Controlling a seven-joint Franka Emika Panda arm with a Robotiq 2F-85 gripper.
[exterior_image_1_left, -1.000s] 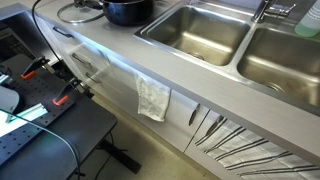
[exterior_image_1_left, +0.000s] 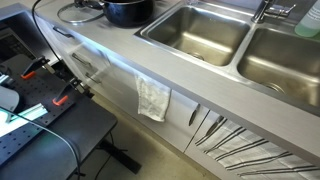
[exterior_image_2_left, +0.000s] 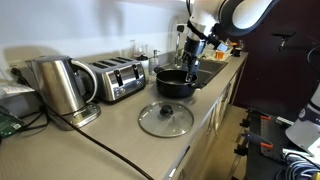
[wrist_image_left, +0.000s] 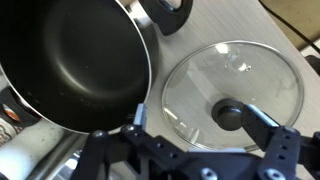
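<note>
A black pot (exterior_image_2_left: 175, 83) stands uncovered on the counter, and from above its inside (wrist_image_left: 75, 55) looks empty. Beside it, a round glass lid (exterior_image_2_left: 166, 119) with a black knob lies flat on the counter. The wrist view shows the lid (wrist_image_left: 190, 85) right of the pot, its knob (wrist_image_left: 228, 114) turned up. My gripper is open above the counter, its fingers spread at the lower part of the wrist view. One finger is near the pot's rim, the other over the lid, and nothing is held between them. Contact with either cannot be judged.
A toaster (exterior_image_2_left: 122, 78) and a steel kettle (exterior_image_2_left: 66, 91) stand along the wall. A double sink (exterior_image_1_left: 200, 34) lies on the pot's other side. A dark cable (exterior_image_2_left: 100, 140) crosses the counter, whose front stretch (exterior_image_2_left: 110, 162) is otherwise clear.
</note>
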